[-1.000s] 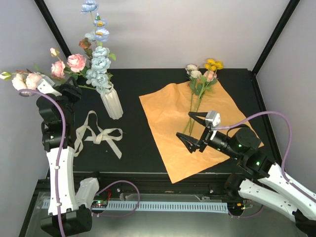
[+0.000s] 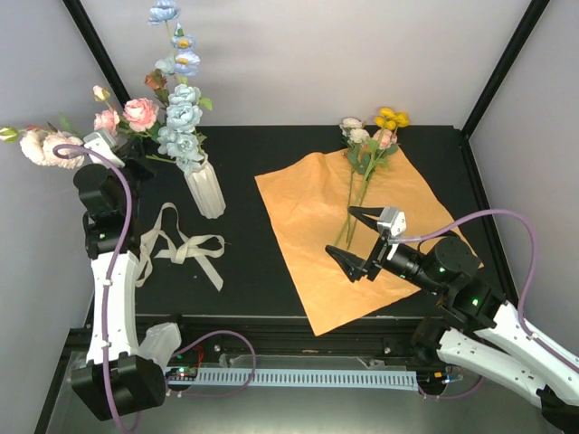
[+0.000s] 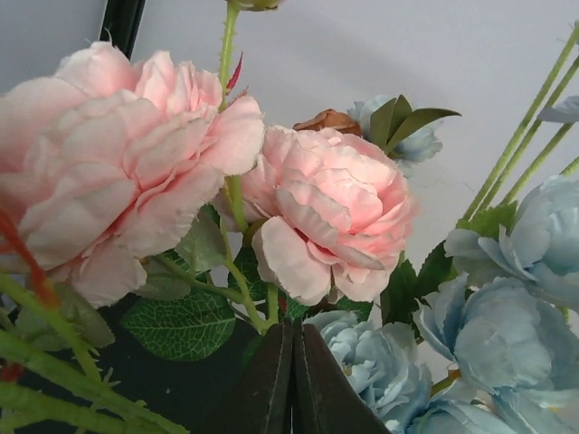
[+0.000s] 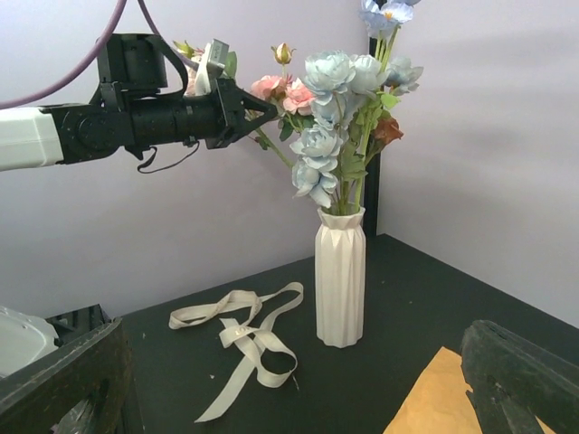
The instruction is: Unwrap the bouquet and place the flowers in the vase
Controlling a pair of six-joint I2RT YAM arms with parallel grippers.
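The white vase (image 4: 340,280) stands upright, holding blue flowers (image 4: 326,149) and pink flowers (image 2: 141,114). One pink flower stem (image 3: 54,380) leans far out to the left; in the left wrist view it passes outside my left gripper, whose fingers are pressed together with nothing between them. Pink blooms (image 3: 339,212) fill the view just beyond the fingertips. Over the orange paper (image 2: 298,244), my right gripper (image 2: 340,237) is open and empty. Beside it lie white and yellow flowers (image 2: 387,119) with long green stems (image 2: 360,194).
A loose cream ribbon (image 2: 188,249) lies on the black table (image 2: 253,149) in front of the vase. Between vase and paper runs a bare strip of table. Walls rise behind and at both sides.
My left gripper has moved a little toward the back and to the right. Its fingers closed without catching the pink flower stem that leans out of the vase to the left. My right arm shifted slightly; its gripper stayed open.
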